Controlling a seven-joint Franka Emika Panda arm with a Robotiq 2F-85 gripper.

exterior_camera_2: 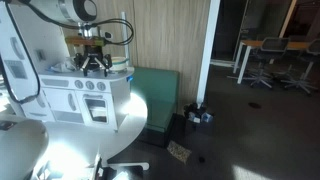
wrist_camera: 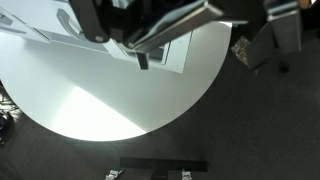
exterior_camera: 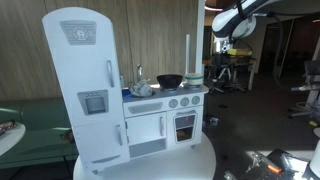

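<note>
A white toy kitchen (exterior_camera: 150,105) stands on a round white table (wrist_camera: 100,95). Its counter carries a dark bowl (exterior_camera: 170,81), a clear or silvery item (exterior_camera: 142,86), and a pale pot-like item (exterior_camera: 195,78) at the right end. In exterior view 1 my gripper (exterior_camera_2: 94,66) hangs in the air to the right of the kitchen, fingers pointing down. The wrist view has its dark fingers spread apart along the top, and no object shows between them. The gripper touches nothing on the counter.
The tall fridge part (exterior_camera: 88,85) forms the kitchen's left side. A green bench (exterior_camera_2: 152,95) runs along the wooden wall behind. Much of the white table's surface in front of the kitchen is bare.
</note>
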